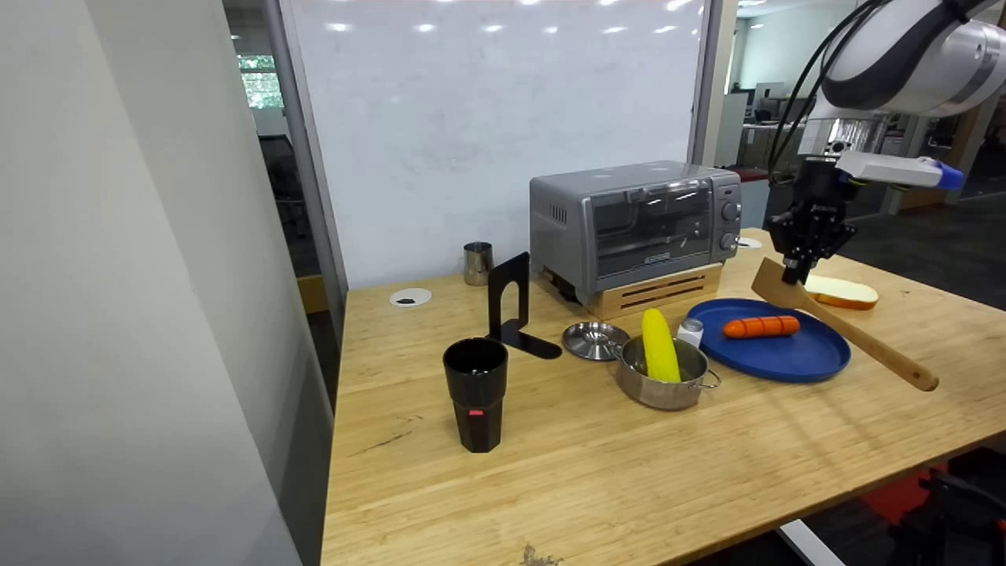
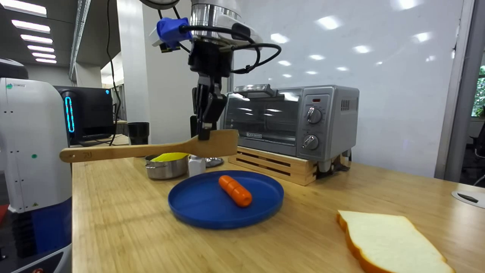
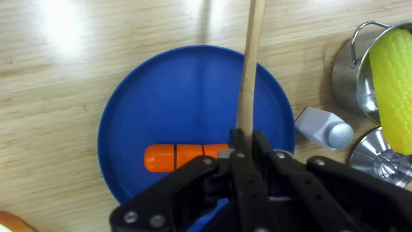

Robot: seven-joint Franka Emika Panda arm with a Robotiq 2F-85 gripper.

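Note:
My gripper [image 2: 205,132] is shut on a wooden spatula [image 2: 170,148] near where its blade meets the handle. The spatula hangs in the air over the blue plate [image 2: 193,210], blade toward the oven and handle reaching out toward the table's front edge. On the plate lies an orange sausage [image 2: 235,191], apart from the spatula. From the wrist view, the handle [image 3: 251,62] runs up and away from my fingers, while the blade is hidden beneath the gripper. The sausage's right end is covered there by the fingers.
A steel pot [image 1: 666,392] holding yellow corn [image 1: 659,347] stands beside the plate, with a white shaker [image 1: 691,332] and a metal lid [image 1: 595,340] close by. Behind is a toaster oven [image 1: 641,226]. A bread slice [image 2: 393,239] lies nearby; a black cup [image 1: 476,391] stands farther left.

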